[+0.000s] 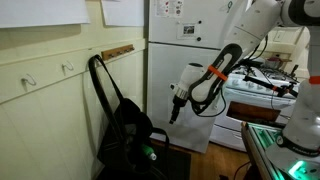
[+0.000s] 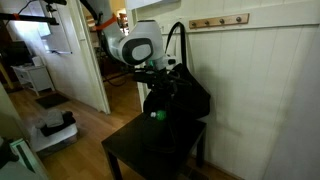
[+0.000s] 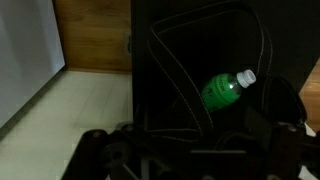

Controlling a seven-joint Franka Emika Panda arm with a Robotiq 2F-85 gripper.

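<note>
A green bottle with a pale cap lies on its side on black fabric in the wrist view, right of a stitched strap. In the first exterior view, the bottle shows low at the front of a black bag, whose tall handle loop rises against the wall. My gripper is open with nothing between its fingers. It hangs in the air, to the right of the bag and above the bottle's height. The second exterior view shows the bottle below the gripper, partly hidden among dark things.
The bag rests on a black table against a white panelled wall with a peg rail. A white refrigerator and a stove stand behind the arm. Open wooden floor lies beside the table.
</note>
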